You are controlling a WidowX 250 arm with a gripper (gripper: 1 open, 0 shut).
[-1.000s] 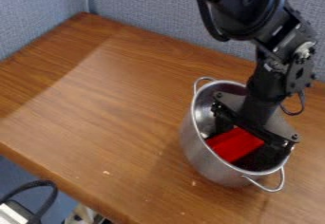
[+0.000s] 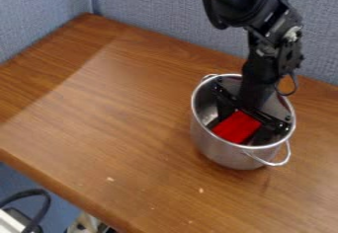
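A steel pot (image 2: 224, 150) with two wire handles stands on the right half of the wooden table. Inside it lies a flat red object (image 2: 238, 125). My black gripper (image 2: 248, 109) reaches down into the pot over the red object; whether its fingers hold anything is hard to tell.
The wooden table (image 2: 106, 99) is bare to the left of the pot. Grey padded walls line the back and left. A dark cable and some hardware sit at the lower left corner, off the table edge.
The arm has shifted left, with the gripper still inside the pot. The pot has moved slightly left and now stands a little higher in the view.
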